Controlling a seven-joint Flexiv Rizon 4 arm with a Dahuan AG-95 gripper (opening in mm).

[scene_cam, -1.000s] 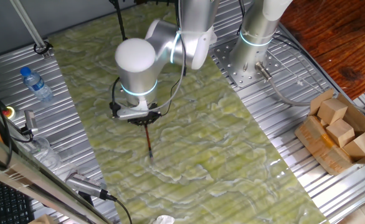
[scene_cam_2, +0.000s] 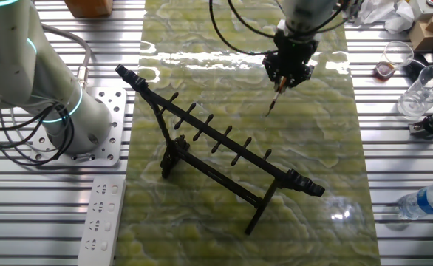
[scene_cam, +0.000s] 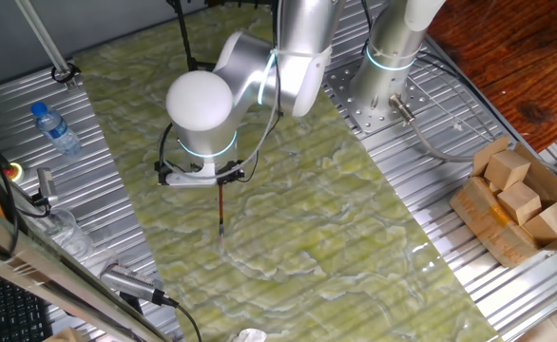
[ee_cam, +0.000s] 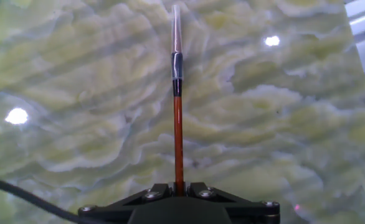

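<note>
A slim brush with a reddish-brown handle (ee_cam: 179,134) and a pale tip under a clear sleeve sticks straight out from my gripper. The two fingers are closed about its handle. In exterior view 1 the brush (scene_cam: 221,214) points toward the front of the green marbled mat, below the gripper (scene_cam: 219,182). Exterior view 2 has the gripper (scene_cam_2: 281,80) over the mat with the brush tip (scene_cam_2: 269,111) slanting down; whether it touches the mat I cannot tell. A black rack with several pegs (scene_cam_2: 220,137) stands on the mat, apart from the gripper.
A box of wooden blocks (scene_cam: 492,228) lies beyond the mat's right side. On the left are a water bottle (scene_cam: 56,128) and clear cups (scene_cam: 69,236). A power strip (scene_cam_2: 100,222) lies near the arm's base. Most of the mat is bare.
My gripper has shifted a little to the left in exterior view 1, carrying the brush. The brush has swung from a slight slant to nearly straight down the picture.
</note>
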